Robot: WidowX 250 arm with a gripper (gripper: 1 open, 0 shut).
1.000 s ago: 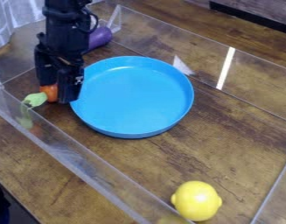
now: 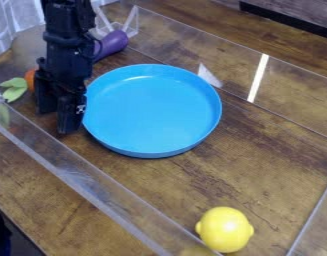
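The black gripper (image 2: 59, 105) is lowered at the left, just beside the rim of a round blue plate (image 2: 154, 111), with its fingers near the table. It stands open. An orange object with green leaves (image 2: 14, 90), apparently a carrot, lies behind the gripper and is partly hidden by it. A purple eggplant-like object (image 2: 114, 41) lies at the back, right of the arm. A yellow lemon-like object (image 2: 225, 229) lies at the front right.
Clear plastic walls run along the front left and the right side of the wooden table (image 2: 253, 140). The table right of the plate is clear.
The gripper has moved down and left, now covering more of the orange object. The orange object and its leaves have shifted left. The plate has not visibly moved.
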